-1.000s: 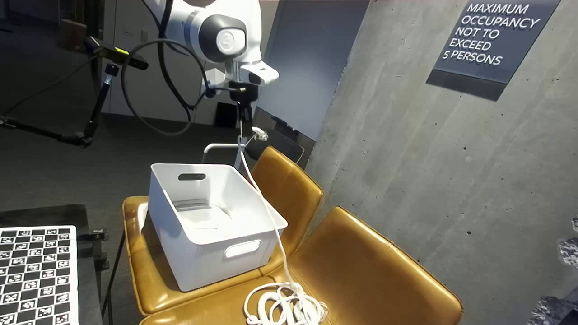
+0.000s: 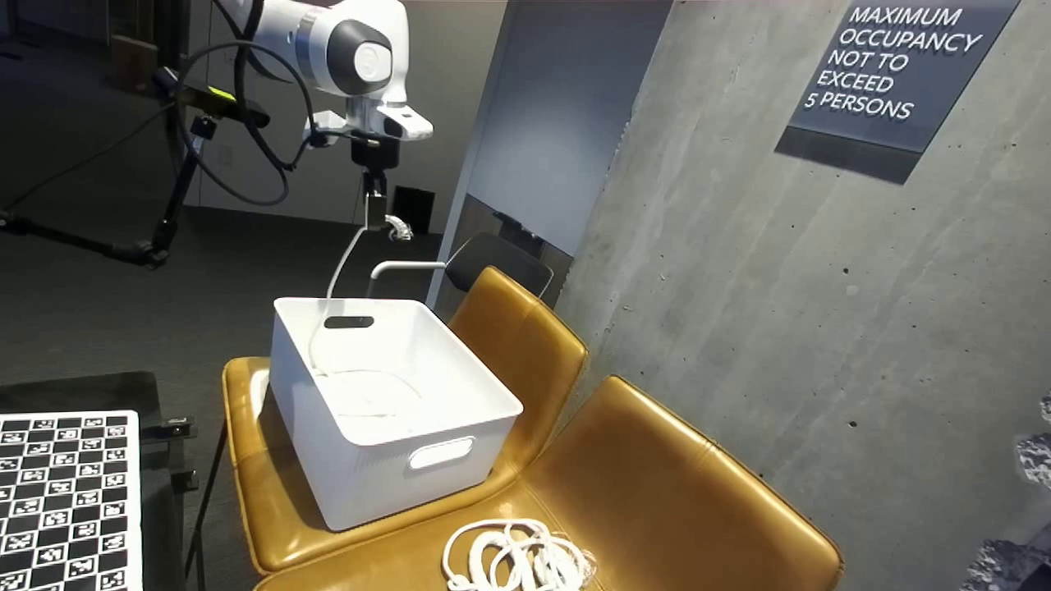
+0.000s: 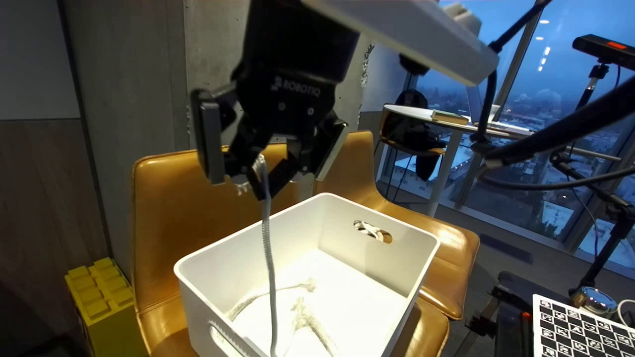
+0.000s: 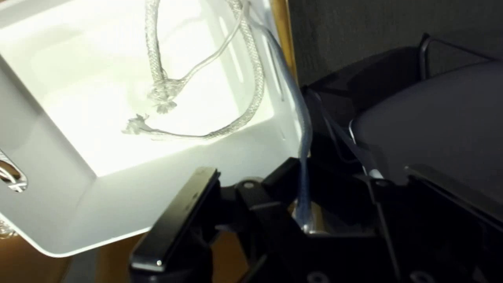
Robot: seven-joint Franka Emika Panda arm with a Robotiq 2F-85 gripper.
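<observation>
My gripper hangs high above the far end of a white bin, shut on a white rope. A frayed rope end sticks out to one side of the fingers. From the grip the rope drops into the bin; in exterior view 2 this hanging rope looks grey in shadow. The wrist view shows the held rope running along the bin's edge to the fingers. On the bin floor lie rope pieces with frayed ends. A coiled pile of white rope rests on the nearer seat.
The bin stands on a tan leather chair; a second tan chair is beside it. A patterned board lies on a dark table at the left. A yellow box stands on the floor. Cables loop around the arm.
The gripper has moved left and slightly up in exterior view 1. Its rope, earlier stretched over the bin towards the pile on the seat, now hangs down inside the bin.
</observation>
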